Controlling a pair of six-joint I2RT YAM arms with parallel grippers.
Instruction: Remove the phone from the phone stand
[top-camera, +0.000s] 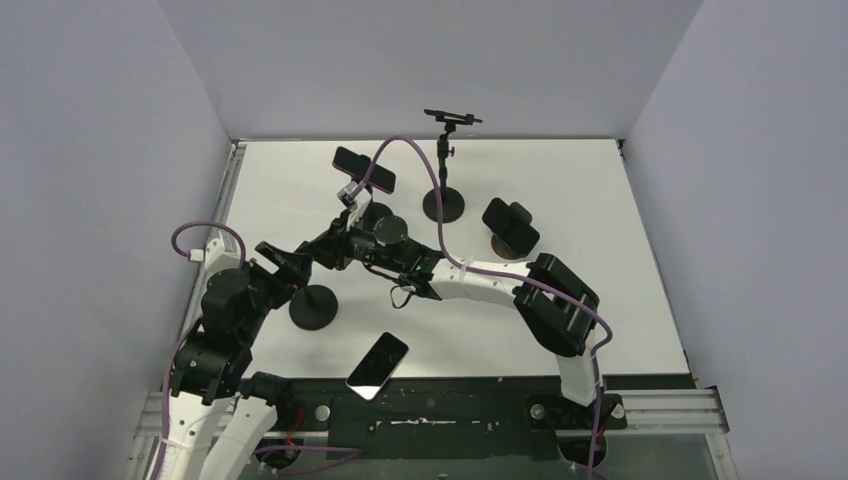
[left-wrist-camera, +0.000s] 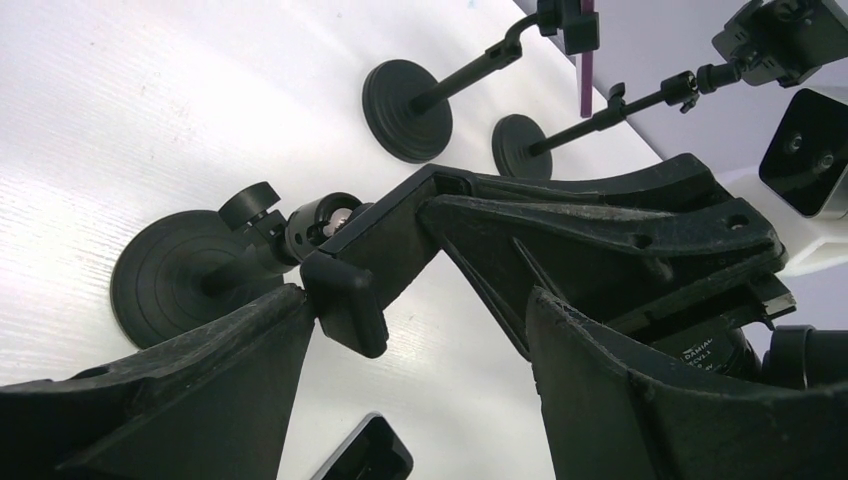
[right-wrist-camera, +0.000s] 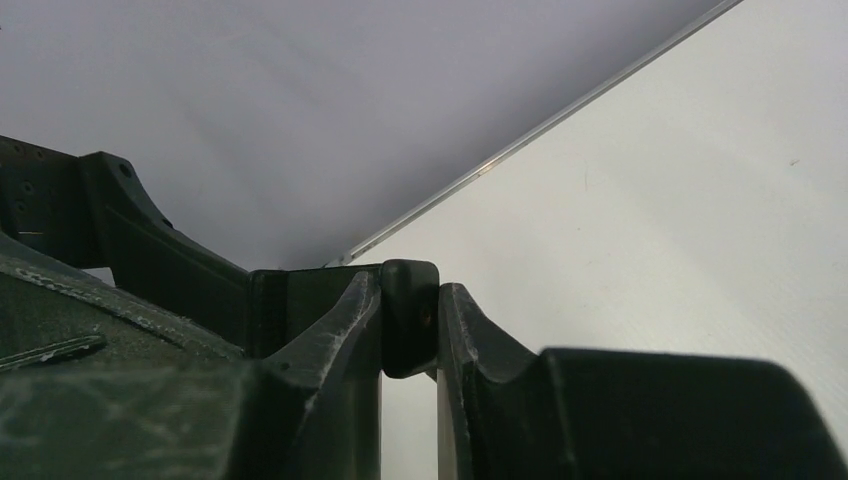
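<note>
At the left of the table stands a phone stand (top-camera: 313, 308) (left-wrist-camera: 170, 280) with my grippers over its head. My left gripper (top-camera: 293, 268) has its fingertips apart, the stand's black holder part (left-wrist-camera: 345, 300) beyond them, by the left finger. My right gripper (top-camera: 325, 250) is shut on a black end piece (right-wrist-camera: 410, 315) of that holder. A phone (top-camera: 377, 366) (left-wrist-camera: 365, 450) lies flat on the table at the front, clear of both grippers.
Behind are a stand with a phone (top-camera: 362, 168), a tall stand (top-camera: 443, 205) and another stand with a dark holder (top-camera: 510, 225) at the right. The table's right part is otherwise clear.
</note>
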